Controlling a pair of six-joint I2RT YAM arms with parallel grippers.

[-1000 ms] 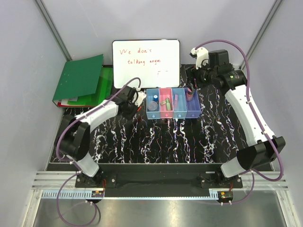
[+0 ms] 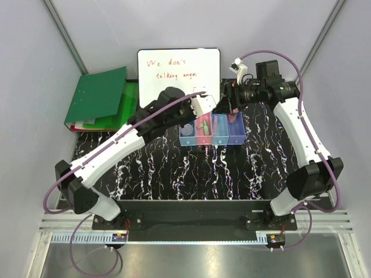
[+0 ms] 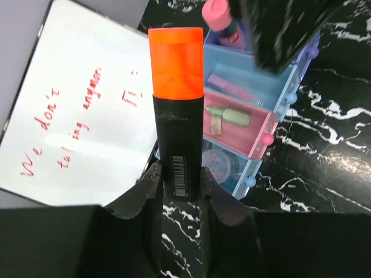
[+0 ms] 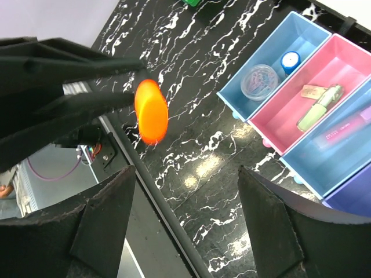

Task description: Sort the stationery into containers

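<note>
An orange-capped black marker point(image 3: 178, 116) stands between the fingers of my left gripper, which is shut on its barcoded lower end. In the right wrist view only the orange end point(image 4: 152, 113) of this marker shows, poking out of the dark left fingers. My right gripper is open and empty, its fingers wide apart. The container has a blue bin point(image 4: 243, 75) with a round clear case and a blue-capped item, a pink bin point(image 4: 272, 121) with a green highlighter and an eraser, a light blue bin point(image 4: 310, 171) with a pink pen, and a purple bin point(image 4: 353, 194).
In the purple bin stands a pink-capped bottle point(image 3: 217, 14). A whiteboard point(image 2: 174, 61) with red writing leans behind the bins, and green folders point(image 2: 98, 95) lie at the left. The front of the marbled table point(image 2: 168, 176) is clear.
My left arm has lifted and swung right with the marker, from beside the bins to above them. My right arm has shifted slightly, staying above the right-hand bins.
</note>
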